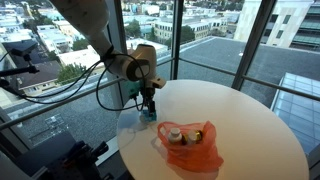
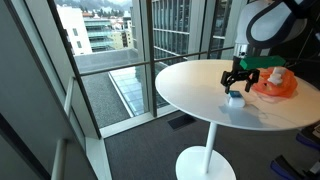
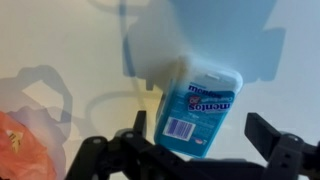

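A small blue mentos container (image 3: 199, 108) with a white end stands on the white table, seen close up in the wrist view. In exterior view 1 the container (image 1: 148, 115) is near the table's left edge, and in exterior view 2 the container (image 2: 236, 99) shows blue above and white below. My gripper is open, with its two dark fingertips wide apart on either side of the container's lower end. It points down over the container, and nothing is gripped. From outside, the gripper (image 1: 147, 100) appears just above it.
An orange plastic bag (image 1: 192, 153) with several items inside lies to the right on the round table (image 1: 244, 132). The far and right parts of the tabletop are otherwise clear. Large windows stand behind the table.
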